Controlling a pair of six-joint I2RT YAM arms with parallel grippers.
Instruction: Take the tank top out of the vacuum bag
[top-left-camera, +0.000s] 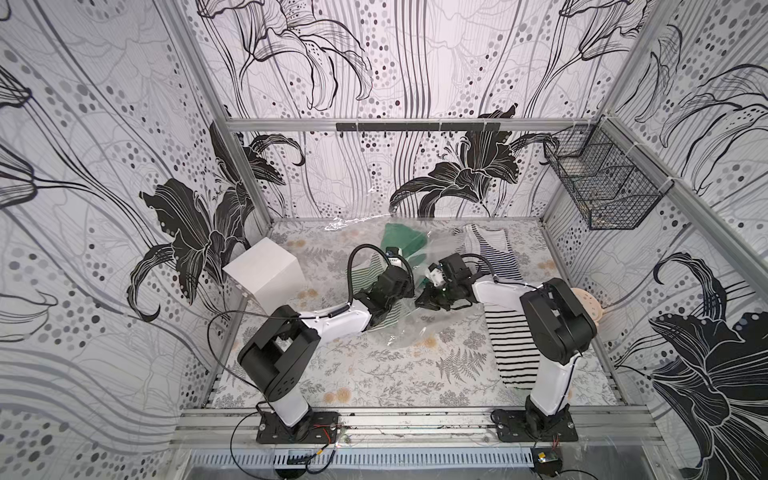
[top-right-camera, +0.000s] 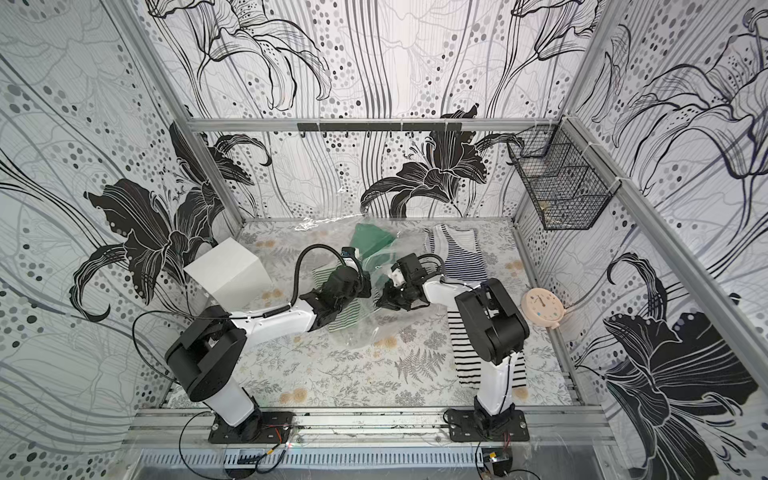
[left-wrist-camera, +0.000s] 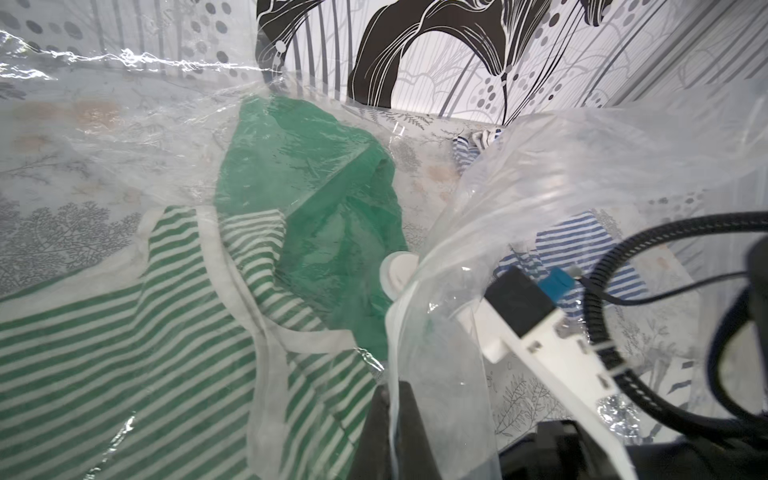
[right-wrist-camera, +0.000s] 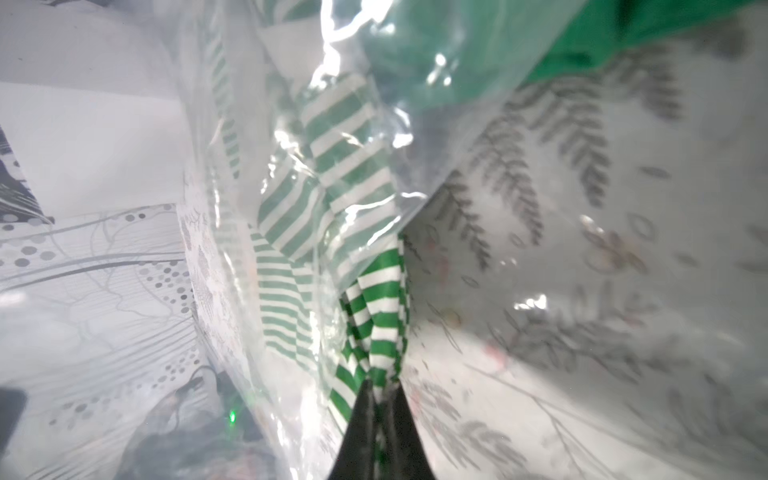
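In the middle of the table a clear vacuum bag holds a green-striped top and green cloth. My left gripper is shut on the bag's clear edge, beside its white valve. My right gripper is shut on a bunched green-striped fabric showing below the bag's film. In both top views the two grippers are close together over the bag.
A white box stands at the left. Striped clothes lie at the right, near a pink clock. A wire basket hangs on the right rail. The front middle is clear.
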